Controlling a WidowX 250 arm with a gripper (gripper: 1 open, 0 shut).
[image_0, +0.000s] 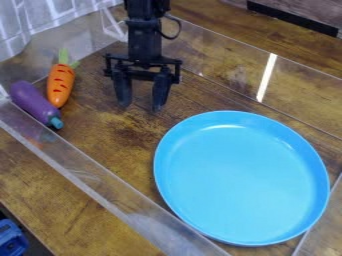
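Observation:
My black gripper (140, 92) points down at the upper middle of the wooden surface, its two fingers spread apart with nothing seen between them. To its left lie an orange toy carrot (60, 82) with a green top and a purple toy eggplant (32, 102), side by side. A large blue plate (241, 178) sits at the lower right, apart from the gripper.
Clear plastic walls border the wooden surface (114, 150) along the lower left and the back. A blue object (8, 240) shows at the bottom left corner. The middle, between gripper and plate, is free.

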